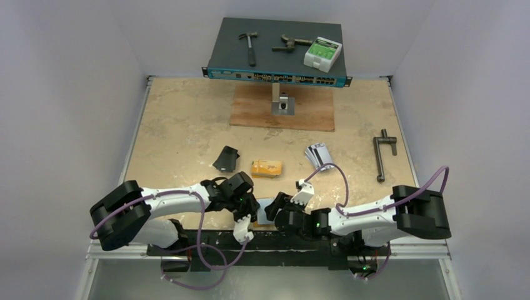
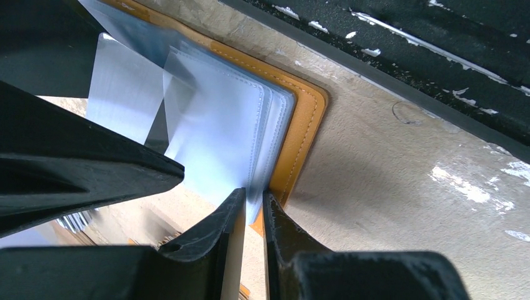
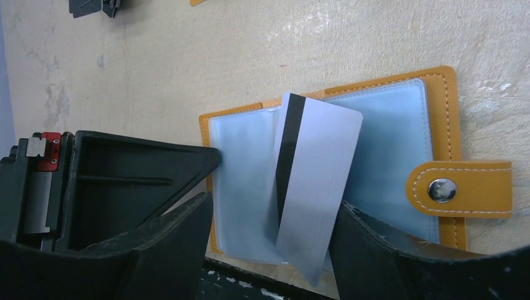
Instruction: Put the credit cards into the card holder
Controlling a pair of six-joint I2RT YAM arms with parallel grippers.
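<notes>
The tan card holder lies open at the table's front edge, its clear sleeves facing up. A white card with a black stripe lies over the sleeves, between the fingers of my open right gripper. My left gripper is at the end of the holder, fingertips on the sleeve edges, part open with a narrow gap; whether a sleeve edge is between them is unclear. In the top view, a fanned stack of cards lies to the right of the middle.
A yellow box and a dark object sit behind the holder. A metal tool lies at right. The network switch on a wooden board stands at the back. The black front edge is close to both grippers.
</notes>
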